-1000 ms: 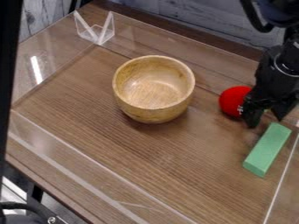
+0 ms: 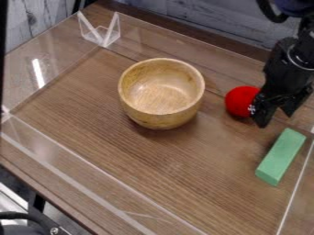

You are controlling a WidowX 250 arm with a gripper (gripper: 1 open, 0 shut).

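My black gripper (image 2: 269, 106) reaches down from the right edge over a red round object (image 2: 241, 100), its fingers at that object's right side; whether they touch it or how far apart they stand is unclear. A wooden bowl (image 2: 161, 92) sits left of the red object. A green rectangular piece (image 2: 281, 157) lies below the gripper on the right.
The wooden table (image 2: 123, 174) is bare across the front and left. A clear plastic item (image 2: 98, 25) lies at the back left.
The gripper is slightly higher in the view than about a second ago. The red object shows a little differently beside the fingers, with little or no shift in position.
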